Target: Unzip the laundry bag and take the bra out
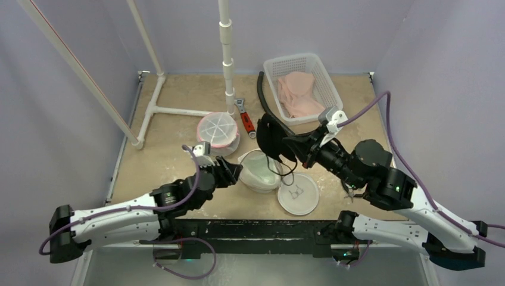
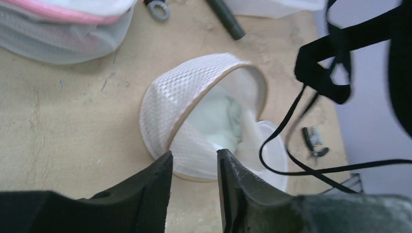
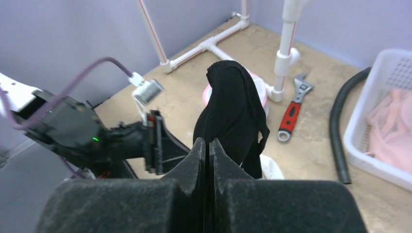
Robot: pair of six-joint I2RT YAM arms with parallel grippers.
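Note:
The black bra (image 1: 271, 138) hangs in the air above the table, clear of the bag, its straps dangling over the bag's right side. My right gripper is shut on the bra at one edge. Below it the white mesh laundry bag (image 2: 170, 97) stands on the table with its tan-edged mouth unzipped. A pale green cloth (image 2: 216, 119) lies inside the bag. My left gripper is open at the bag's near left rim, with nothing between its fingers; the bag's edge stands just beyond the fingertips.
A pink-trimmed mesh bag (image 1: 218, 130) stands behind the left gripper. Further back lie a red-handled wrench (image 1: 246, 119), a black tube (image 1: 266, 98) and a white basket (image 1: 327, 89) with pink cloth. White pipes rise at left. A round white lid (image 1: 299, 202) lies front right.

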